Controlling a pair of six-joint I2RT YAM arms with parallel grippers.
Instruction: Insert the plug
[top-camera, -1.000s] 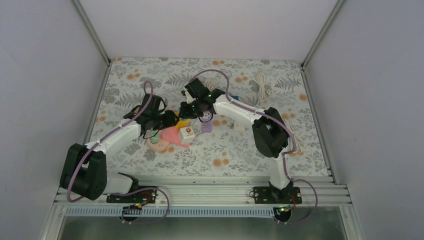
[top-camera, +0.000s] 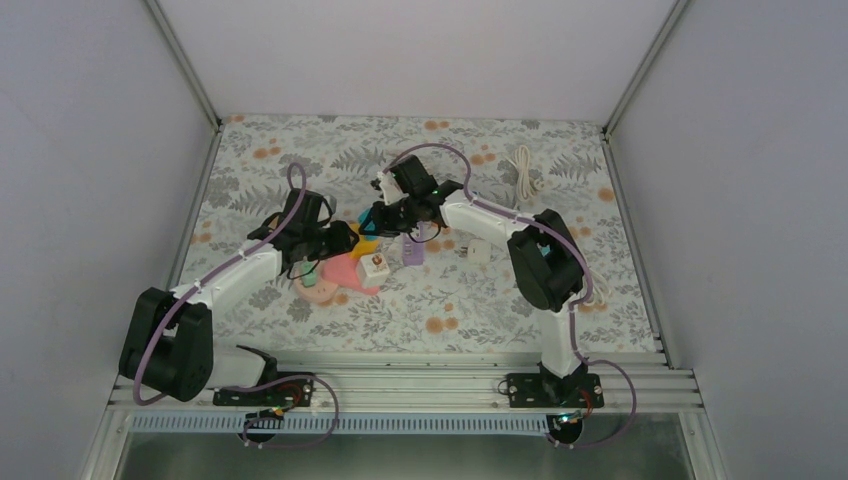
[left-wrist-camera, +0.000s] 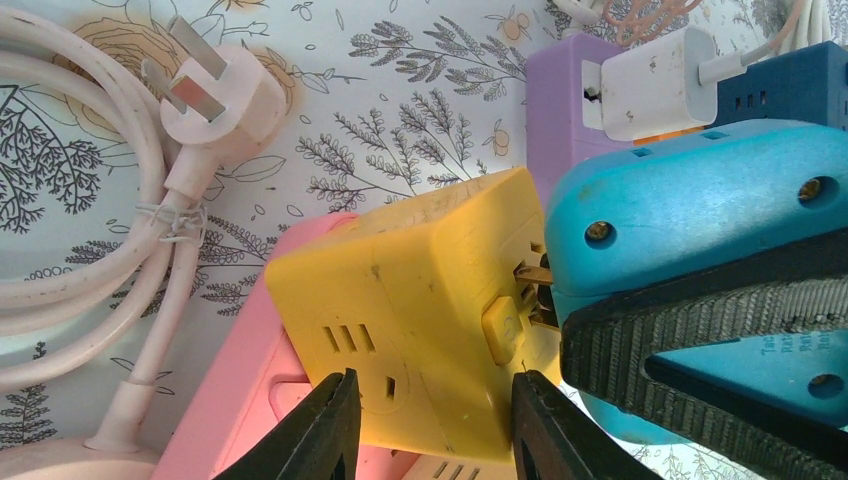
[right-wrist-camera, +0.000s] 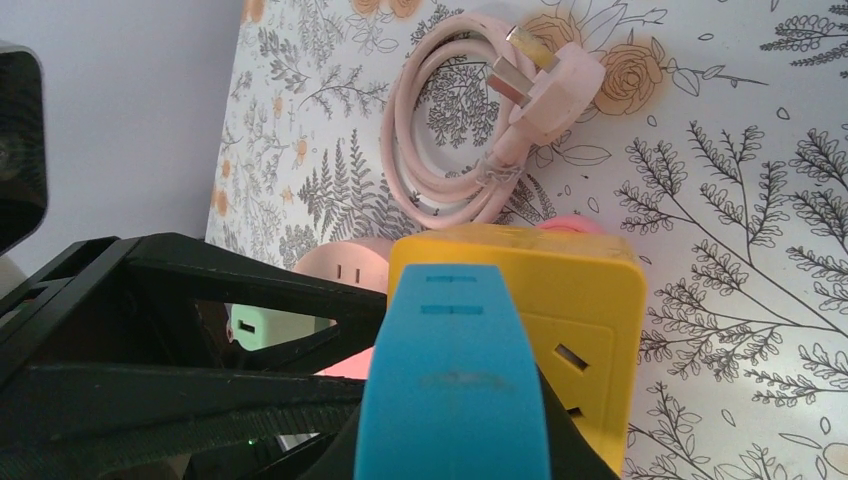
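A blue plug block (left-wrist-camera: 690, 200) is held in my right gripper (top-camera: 372, 226), close against a yellow socket block (left-wrist-camera: 400, 300), with metal prongs visible between them in the left wrist view. My left gripper is part open, its fingertips at the near lower side of the yellow block, which lies between them. Whether they press on it I cannot tell. The yellow block rests over a pink piece (left-wrist-camera: 225, 395).
A coiled cable with a plug (left-wrist-camera: 215, 100) lies beside the blocks. A purple strip (left-wrist-camera: 555, 100) with a white plug stands behind. A white cube (top-camera: 373, 270) sits nearby; other cables (top-camera: 525, 170) lie at the right.
My right gripper and arm have shifted slightly to the right in the top view. The left arm is nearly unchanged.
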